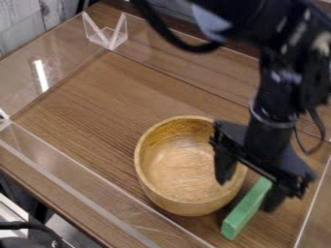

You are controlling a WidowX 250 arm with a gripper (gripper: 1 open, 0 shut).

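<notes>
My gripper [253, 179] is low over the near right of the table, its dark open fingers pointing down around a green elongated object [246, 208]. An oval tan bowl [165, 165] lies just left of it, partly behind the gripper at its right side.
A clear wire-like basket or holder [104, 29] stands at the back left. The wooden tabletop [84, 111] is largely clear to the left and behind the bowl. Dark shapes sit at the lower left edge.
</notes>
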